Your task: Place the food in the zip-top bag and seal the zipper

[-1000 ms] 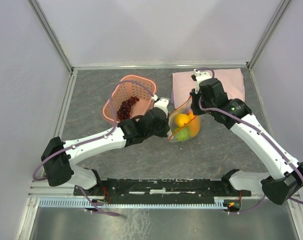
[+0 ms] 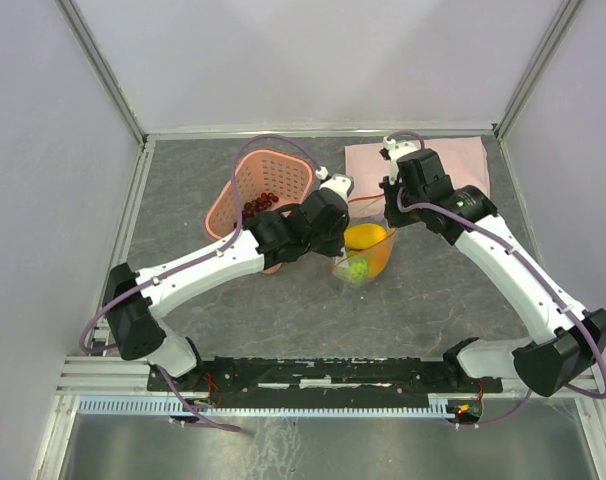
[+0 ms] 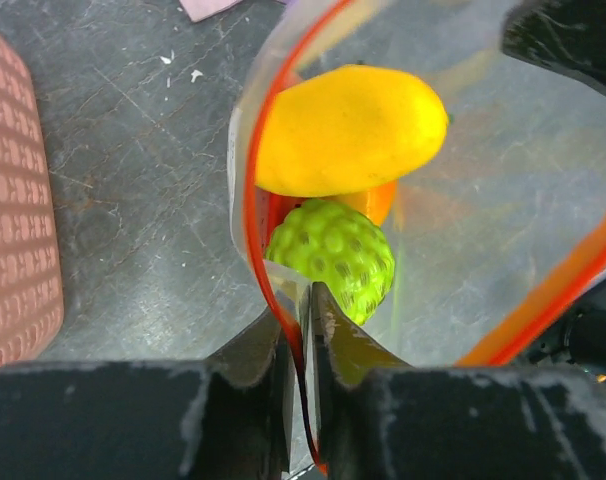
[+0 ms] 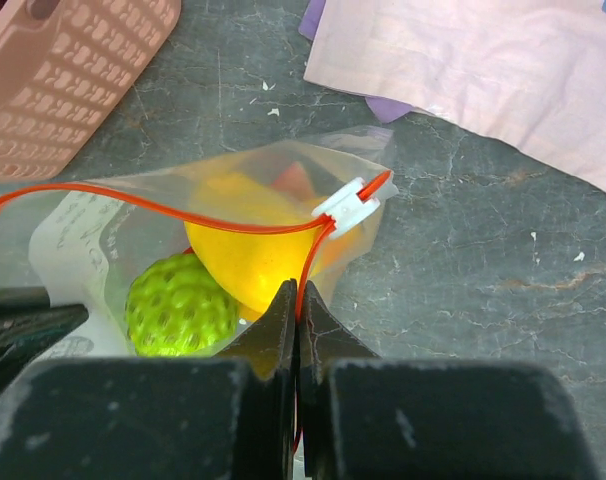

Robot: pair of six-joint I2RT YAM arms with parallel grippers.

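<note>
A clear zip top bag (image 2: 363, 268) with an orange zipper hangs between my two grippers, holding a yellow mango-like fruit (image 3: 348, 130), a green bumpy fruit (image 3: 333, 255) and something orange-red behind them. My left gripper is on the bag's left rim, the zipper edge running between its fingertips. My right gripper is shut on the other end of the rim, just below the white slider (image 4: 349, 208) on the zipper.
A pink basket (image 2: 228, 215) with red grapes stands at the back left, partly under my left arm. A pale pink cloth (image 2: 463, 160) with purple beneath lies at the back right. Bare grey table surrounds the bag.
The bag and its fruit have shifted between the grippers since a second ago. The left arm has shifted up and back slightly; the right moved little.
</note>
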